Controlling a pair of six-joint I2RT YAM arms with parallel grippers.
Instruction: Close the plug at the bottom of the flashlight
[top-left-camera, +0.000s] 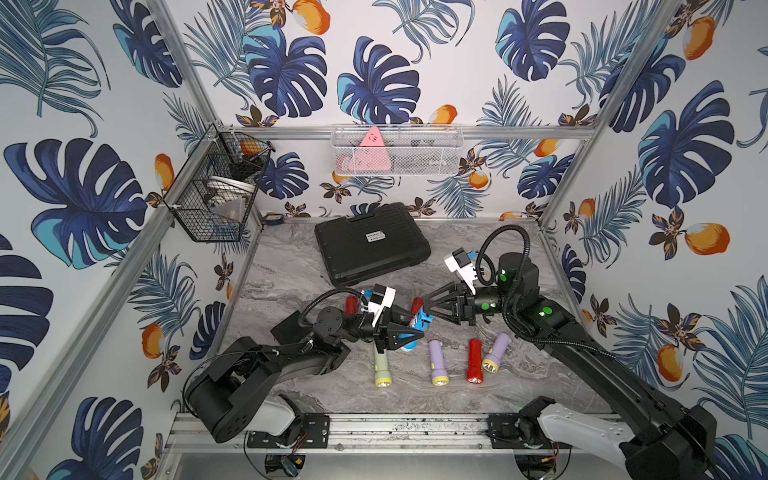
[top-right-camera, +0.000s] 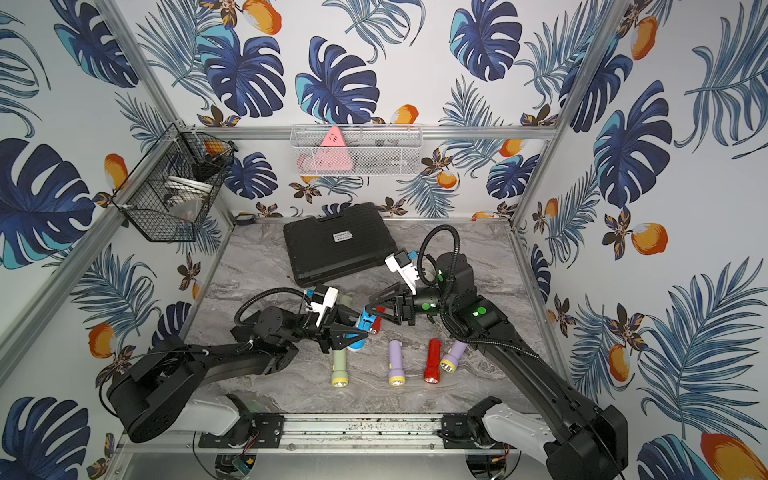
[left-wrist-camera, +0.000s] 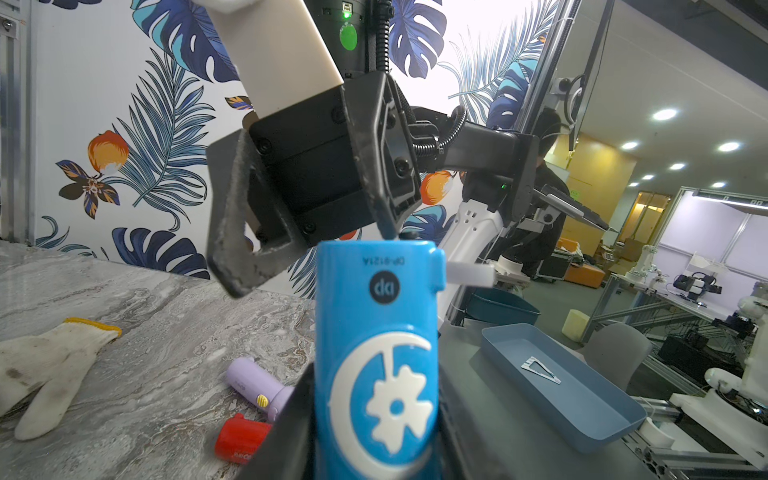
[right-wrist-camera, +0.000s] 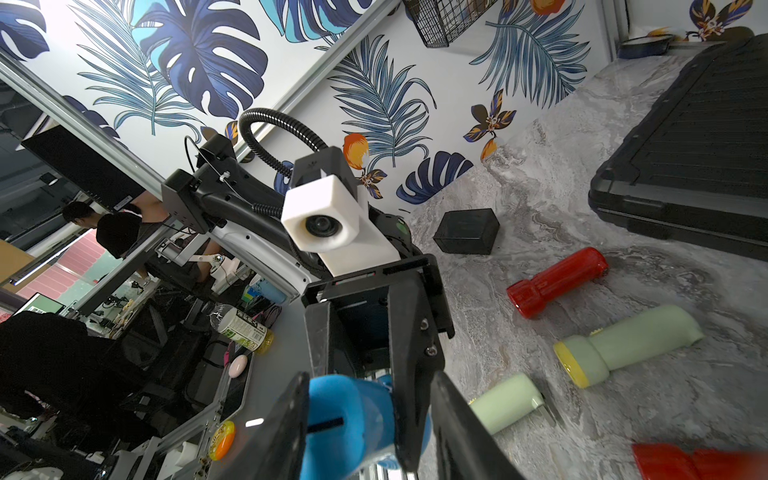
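Observation:
A blue flashlight (left-wrist-camera: 376, 336) is held upright-looking in the left wrist view between the fingers of my left gripper (top-left-camera: 404, 328), which is shut on it. At its upper end in that view a small pale tab sticks out to the side. My right gripper (top-left-camera: 444, 304) is just beside that end, its fingers apart; in the right wrist view the flashlight's blue end (right-wrist-camera: 344, 424) shows between or just beyond them, and whether they touch it is unclear.
Red, lilac and green flashlights (right-wrist-camera: 624, 344) lie on the marble table (top-right-camera: 480, 272) below the grippers. A black case (top-left-camera: 372, 244) lies at the back, a small black box (right-wrist-camera: 465, 232) at the left.

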